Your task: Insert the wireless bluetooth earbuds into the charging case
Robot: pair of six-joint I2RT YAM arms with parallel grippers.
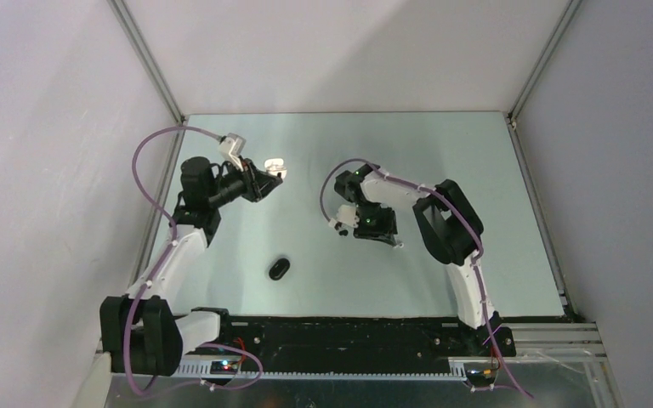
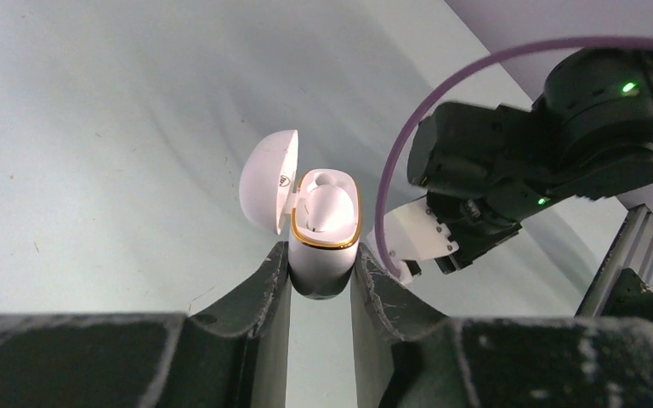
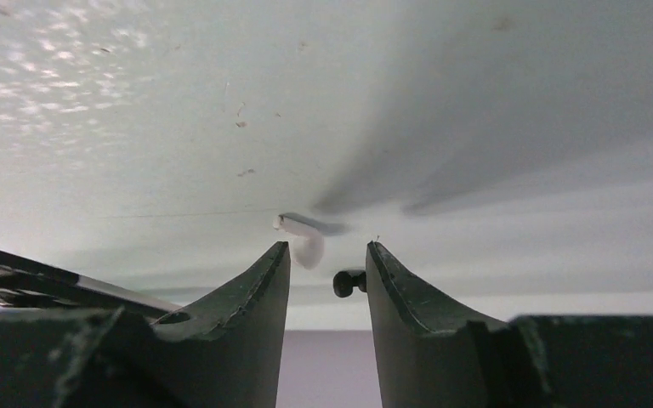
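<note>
My left gripper is shut on the white charging case (image 2: 323, 217), upright with lid open; one slot appears to hold a rounded insert, though I cannot tell if it is an earbud. From above, the case (image 1: 275, 167) sits at the left arm's tip, left of centre. In the right wrist view a white earbud (image 3: 302, 238) lies on the table just beyond my right gripper, whose fingers stand apart with nothing between them; it is angled down over the table's centre right.
A black oval object (image 1: 279, 269) lies on the table at front left. Bare table (image 1: 332, 289) surrounds it. Aluminium rails (image 1: 534, 204) and walls border the sides.
</note>
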